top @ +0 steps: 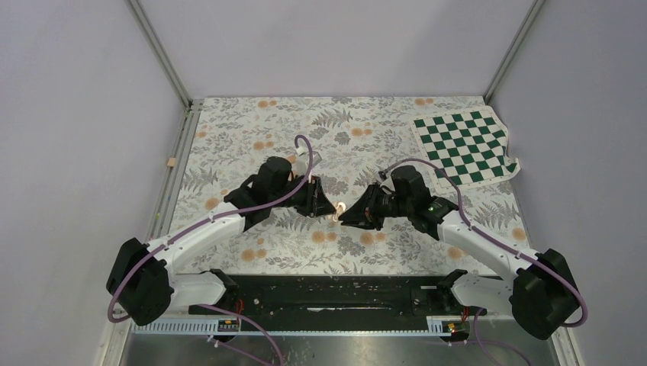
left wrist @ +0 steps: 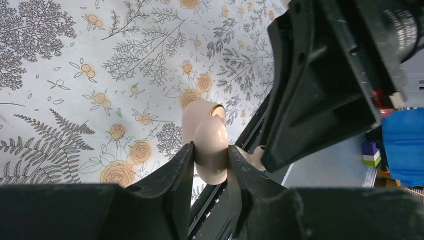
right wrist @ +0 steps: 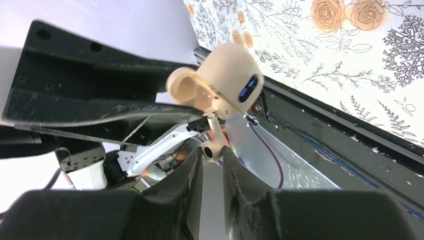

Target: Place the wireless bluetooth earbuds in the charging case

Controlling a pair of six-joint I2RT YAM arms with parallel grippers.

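Note:
A cream charging case (top: 339, 209) is held up between the arms, its lid raised; my left gripper is shut on it. In the right wrist view the case (right wrist: 229, 75) shows a dark display and open interior. An earbud (right wrist: 215, 140) stands between the fingertips of my right gripper, stem toward the case, touching or very close to it. The top view shows both grippers nearly meeting at the middle.
A green checkered board (top: 461, 144) lies at the back right of the floral-covered table. The rest of the tabletop is clear. The dark front edge (top: 328, 290) runs below the arms.

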